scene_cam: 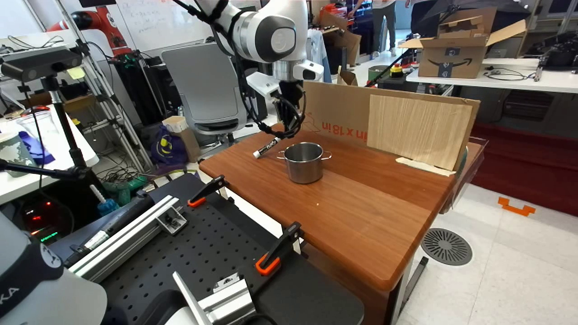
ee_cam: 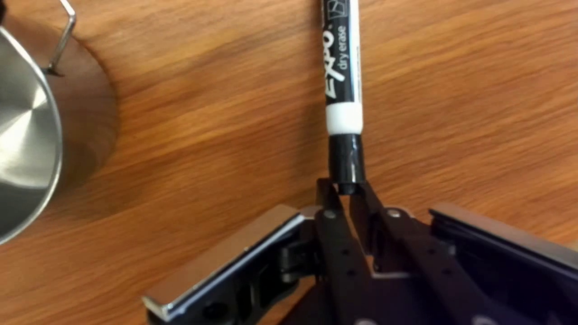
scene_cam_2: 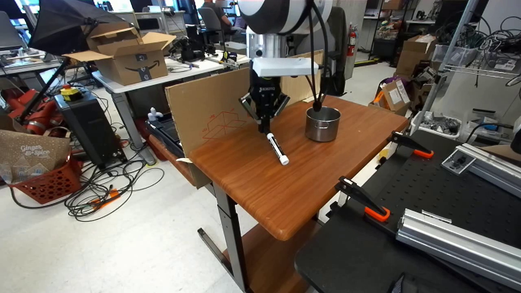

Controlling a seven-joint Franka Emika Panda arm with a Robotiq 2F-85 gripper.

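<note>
A black-and-white Expo marker (ee_cam: 341, 70) is pinched at its black cap end between the tips of my gripper. In exterior view 2 the marker (scene_cam_2: 276, 148) slants down from the gripper (scene_cam_2: 264, 127), its white end low over the wooden table; whether that end touches the wood I cannot tell. A shiny steel pot (scene_cam: 304, 165) with two wire handles stands upright on the table, beside the marker (scene_cam: 267, 147) in exterior view 1. Only part of the pot (ee_cam: 92, 108) shows at the left of the wrist view, and its visible inside looks empty.
A cardboard sheet (scene_cam_2: 215, 110) stands along one long edge of the wooden table (scene_cam: 368, 216). Orange-tipped clamps (scene_cam: 279, 252) sit at the opposite edge, by the black perforated board (scene_cam: 216, 243). Much of the tabletop is bare.
</note>
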